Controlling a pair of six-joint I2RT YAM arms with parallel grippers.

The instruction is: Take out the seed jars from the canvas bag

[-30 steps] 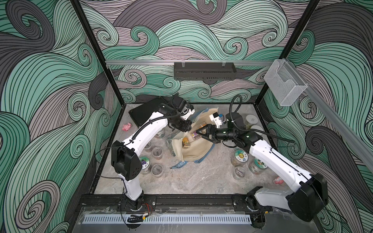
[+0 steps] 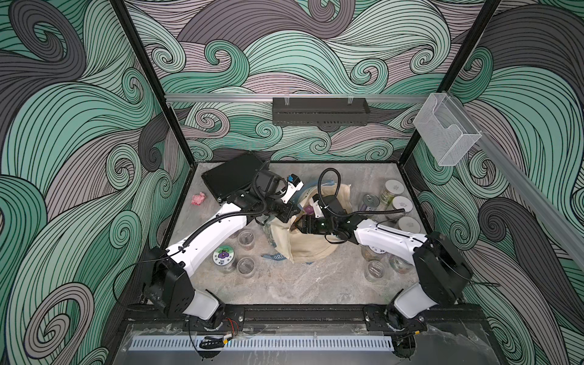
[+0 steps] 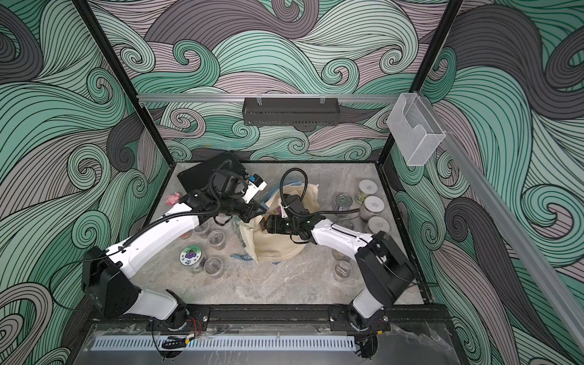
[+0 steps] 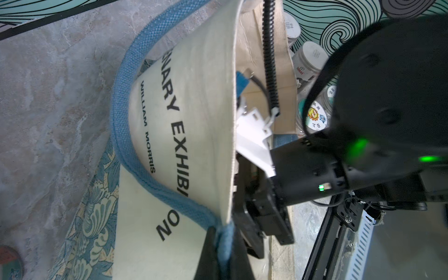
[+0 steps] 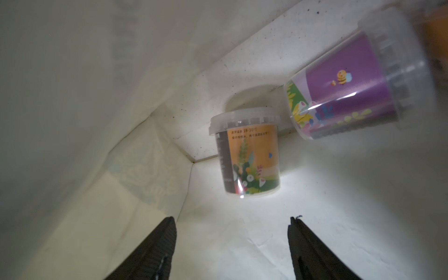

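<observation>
The canvas bag [image 2: 313, 243] lies open at table centre. My left gripper is shut on its blue handle [image 4: 158, 186] at the rim. My right gripper is inside the bag, fingers apart, nothing between them. Ahead of it in the right wrist view stands an orange-labelled seed jar [image 5: 249, 158]; beside it, to the right, a purple-labelled jar [image 5: 345, 88] lies on its side, with another orange item [image 5: 436, 32] partly visible at the edge.
Jars stand on both sides of the bag, including a lidded jar [image 2: 223, 255] at left and several [image 2: 392, 188] at right. A black board [image 2: 222, 176] lies back left, a pink object [image 2: 197, 198] beside it. The front middle table [image 2: 304, 286] is clear.
My right gripper has moved down and left into the bag, with the arm further forward. My left gripper has shifted toward the front, and the bag's shape has changed.
</observation>
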